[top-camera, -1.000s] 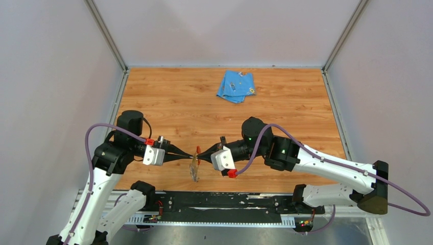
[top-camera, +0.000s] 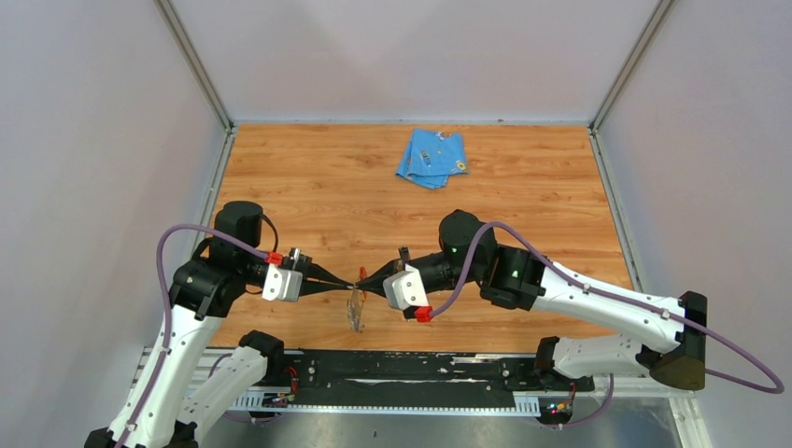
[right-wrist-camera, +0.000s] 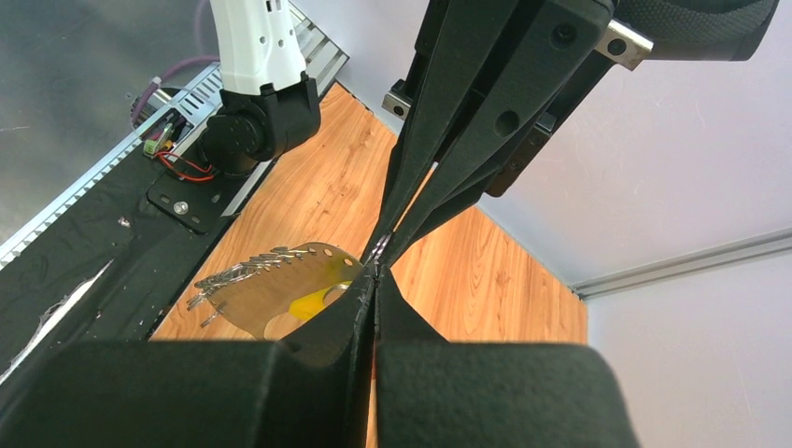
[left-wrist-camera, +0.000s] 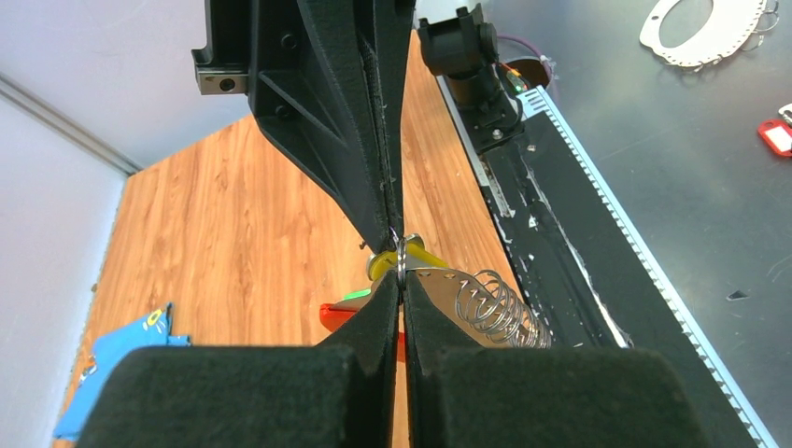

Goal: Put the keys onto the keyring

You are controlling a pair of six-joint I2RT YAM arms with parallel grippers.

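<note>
My left gripper is shut on a small metal ring (left-wrist-camera: 401, 254) on the keyring, which has a flat metal plate (right-wrist-camera: 275, 280) with rings and wire coils along its edge. Opposite it, my right gripper is shut on the yellow tag's own ring, its tips almost touching the left ones. In the top view the plate (top-camera: 355, 310) hangs beneath the meeting tips. A yellow tag (left-wrist-camera: 422, 257), a red tag (left-wrist-camera: 338, 315) and a bit of green (left-wrist-camera: 357, 294) show behind it. The keys are mostly hidden.
At the back of the wooden table lies a folded blue cloth (top-camera: 432, 157). Two tag-like items, a white ring-shaped plate (left-wrist-camera: 705, 28) and a red tag (left-wrist-camera: 775, 137), appear beyond the front rail. Most of the tabletop is bare.
The right gripper has shifted slightly left, closer to the left gripper's tips. The left arm and the hanging plate look the same.
</note>
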